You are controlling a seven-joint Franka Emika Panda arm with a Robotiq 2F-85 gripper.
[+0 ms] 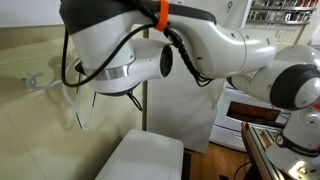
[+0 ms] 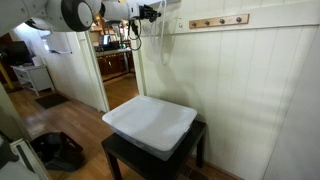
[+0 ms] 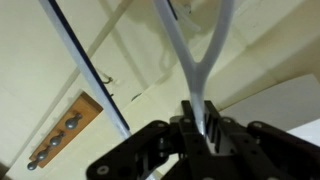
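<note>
A white, Y-shaped piece of thin rod (image 3: 196, 76), perhaps a clothes hanger, runs into my gripper in the wrist view. The black fingers are shut on its stem, and its two arms spread away from me. Part of a white loop (image 1: 79, 107) shows below the wrist at the wall in exterior view 1. There the arm hides the fingers. In exterior view 2 my gripper (image 2: 151, 13) is small, high by the wall, and its hold cannot be made out.
A white hook (image 1: 40, 83) juts from the wall. Further along is a wooden peg rail (image 2: 220, 20) with dark knobs. Below stands a white-lidded bin (image 2: 150, 120) on a black table (image 2: 128, 158). A black basket (image 2: 58, 152) sits on the floor.
</note>
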